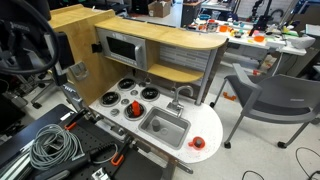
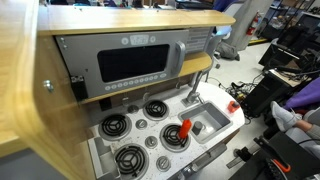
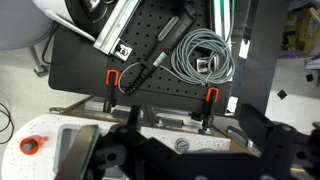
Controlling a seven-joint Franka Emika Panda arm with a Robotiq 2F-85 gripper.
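My gripper is open in the wrist view, its dark fingers standing apart at the lower left and right with nothing held between them. Below it, the view looks down on the dark robot table and the front edge of a toy kitchen. On that kitchen a red object point(image 2: 185, 130) stands by the burners. A small grey cup point(image 2: 197, 128) sits in the sink point(image 1: 164, 130). To the right of the sink lies a round red object point(image 1: 198, 142) on the white counter. The arm hangs at the left in exterior view 1, high above the table.
Coiled grey cable point(image 3: 202, 55) lies on the robot table. A microwave point(image 1: 126, 48) is set under the wooden shelf point(image 1: 185, 38), behind the burners. The faucet point(image 1: 181, 95) rises behind the sink. A grey chair point(image 1: 275, 100) stands to the right. White counter right of the sink is mostly clear.
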